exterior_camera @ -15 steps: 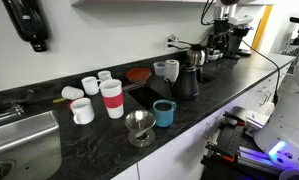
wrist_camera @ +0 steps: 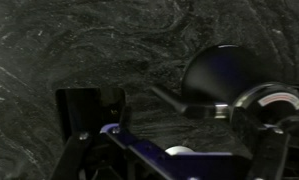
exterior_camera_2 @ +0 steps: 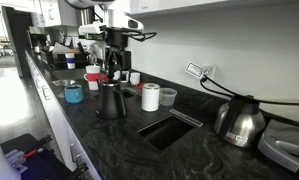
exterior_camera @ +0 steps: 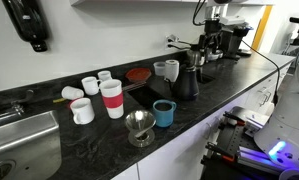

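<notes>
A tall black kettle (exterior_camera: 186, 84) stands upright on the dark counter. In the second exterior view the kettle (exterior_camera_2: 111, 100) is set back from the counter's front edge. Just above its top hangs my gripper (exterior_camera_2: 113, 68), pointing down. The wrist view shows the fingers of my gripper spread wide: the left finger (wrist_camera: 89, 108) is over bare counter, the right one overlaps the kettle's silver-ringed part. The dark body (wrist_camera: 221, 74) of the kettle lies at the right. My gripper is open and I see nothing held; whether a finger touches the kettle I cannot tell.
A teal mug (exterior_camera: 164, 113), a metal dripper (exterior_camera: 140, 125) and a red-and-white cup (exterior_camera: 112, 98) stand left of the kettle. Behind are white mugs (exterior_camera: 91, 85) and a red plate (exterior_camera: 139, 74). A white canister (exterior_camera_2: 151, 97) and the small sink (exterior_camera_2: 167, 132) are close by.
In the first exterior view my arm has shifted slightly left, bringing the gripper closer over the kettle. The kettle and the other objects have not moved.
</notes>
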